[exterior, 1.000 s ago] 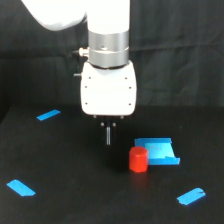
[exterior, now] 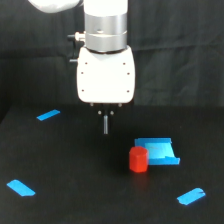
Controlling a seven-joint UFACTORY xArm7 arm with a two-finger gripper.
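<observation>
A small red object (exterior: 138, 160), rounded or many-sided, sits on the black table in front of a light-blue square (exterior: 160, 147). It overlaps the lower left part of the square in the view, and whether it touches it is unclear. Up and to the left of both hangs my gripper (exterior: 106, 130) beneath the white hand, its fingers pointing down. The fingers appear as one narrow dark strip, so the gap between them is hidden. Nothing visible hangs from the fingertips.
Blue strips lie flat on the table at the back left (exterior: 48, 115), front left (exterior: 21, 188) and front right (exterior: 191, 196). A dark curtain (exterior: 180, 60) closes off the back. Much of the table's left and front is bare.
The hand has shifted slightly to the left and up in the view, away from the red object. The red object and blue square stay where they were.
</observation>
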